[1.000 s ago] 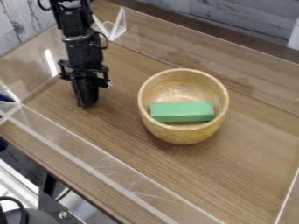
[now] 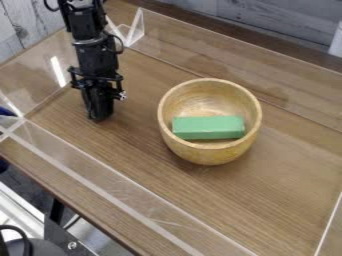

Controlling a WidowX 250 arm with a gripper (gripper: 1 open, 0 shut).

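Note:
The black robot arm hangs from the upper left of the camera view, with my gripper [image 2: 91,98] low over the wooden table, left of a round tan bowl [image 2: 210,150]. A green block [image 2: 209,128] lies inside the bowl. The gripper's fingers are dark and small, so I cannot tell whether they are open or whether anything is between them.
The wooden table [image 2: 147,210] is clear in front of and behind the bowl. Clear panels or edges run along the left side, and dark cables lie at the lower left.
The bowl and the green block have not moved.

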